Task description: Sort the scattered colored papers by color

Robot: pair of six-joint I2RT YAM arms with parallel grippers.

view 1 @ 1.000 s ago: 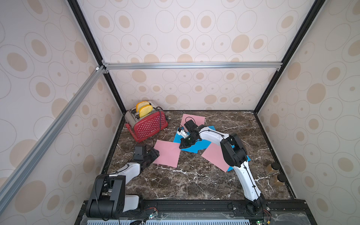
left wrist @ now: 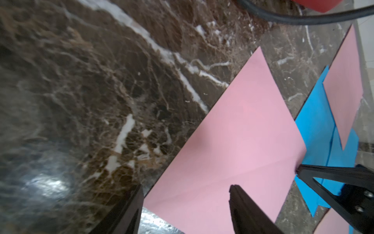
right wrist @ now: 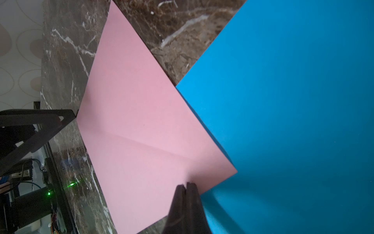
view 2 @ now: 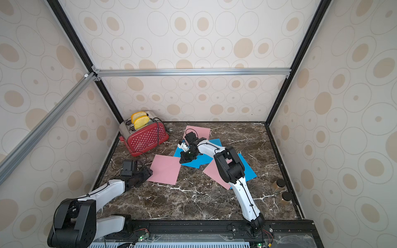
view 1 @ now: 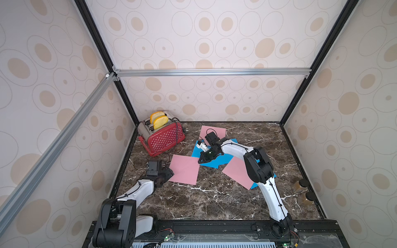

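A pink sheet [view 1: 184, 169] lies left of centre, a faint crease across it. My right gripper is shut on its right edge near a corner, and the paper bends at the fingertips. My left gripper is part open at the sheet's left edge, its fingers [left wrist: 126, 212] apart. Whether paper lies between them cannot be made out. Blue paper [view 1: 223, 159] sits under the right arm. A second pink sheet [view 1: 237, 173] overlaps another blue sheet [view 2: 248, 169] at right. A third pink sheet [view 1: 219, 131] lies at the back, over blue paper.
A red toaster [view 1: 163, 140] with yellow slices [view 1: 158, 119] stands at the back left, its black cable loose beside it. Two small jars [view 1: 305, 199] stand at the right edge. The front middle of the marbled table [view 1: 215, 202] is bare.
My left gripper has drawn back slightly towards the front left. The pink sheet has stayed almost where it was. The right arm is nearly still.
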